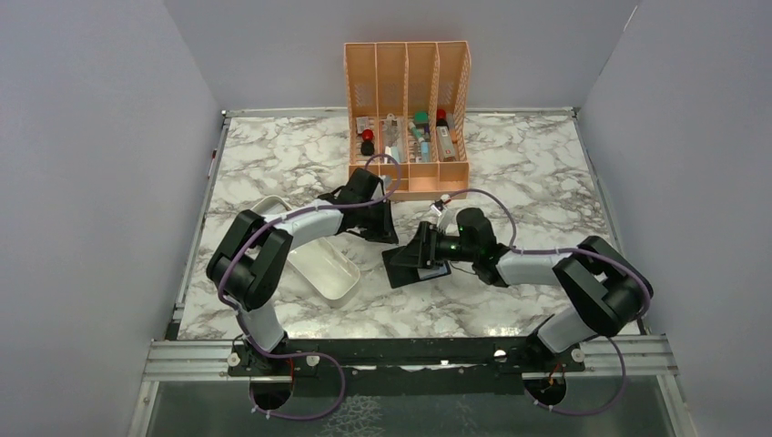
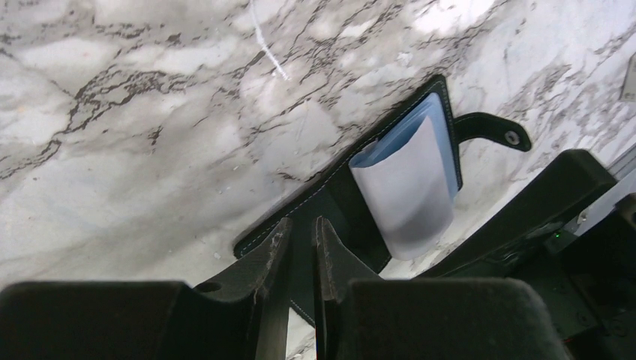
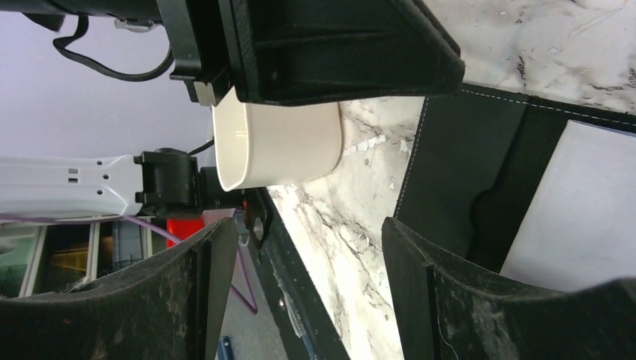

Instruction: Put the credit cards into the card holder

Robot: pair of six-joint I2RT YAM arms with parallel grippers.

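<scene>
A black card holder (image 1: 401, 274) lies unfolded on the marble table, its strap with a snap at the far end in the left wrist view. Light blue sheets (image 2: 429, 112) and a bent white sheet (image 2: 409, 187) lie on its right half; which are cards I cannot tell. My left gripper has its fingertips over the bare half of the holder, a narrow gap between them, nothing visibly gripped. My right gripper stands wide open above the holder, empty, covering part of it in the top view.
A cream tray (image 1: 326, 270) lies left of the holder, under my left arm. Behind stands an orange divided organiser (image 1: 408, 182) with several small items. The table's front and right are clear, but both grippers are close together.
</scene>
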